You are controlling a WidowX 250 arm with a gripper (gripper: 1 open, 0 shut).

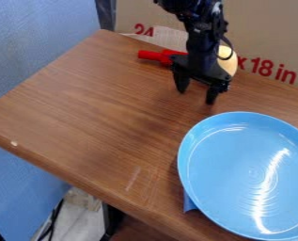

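Observation:
My black gripper is low over the wooden table near its back, fingers spread apart, with nothing visible between them. Just behind it are a red cylindrical object, lying on its side, and a pale yellow rounded object, partly hidden by the gripper.
A large blue plate fills the front right of the table, with something blue partly beneath its left edge. A cardboard box stands along the back. The table's left half is clear.

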